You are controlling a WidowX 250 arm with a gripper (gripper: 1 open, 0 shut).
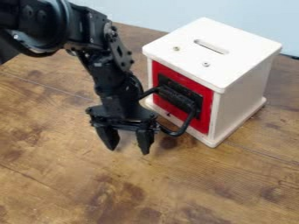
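Note:
A white wooden box (233, 52) stands on the right, with a slot in its top and a red front panel (207, 109) that carries a black fitting. The black arm comes down from the upper left, and its gripper (128, 143) hangs low over the wooden table just left of the box's front. The two fingers are apart with nothing visible between them. A black cable or bar loops from beside the gripper toward the box's front; exactly where it attaches is unclear.
The wooden table (70, 184) is clear in the foreground and at the left. A pale wall runs behind the box.

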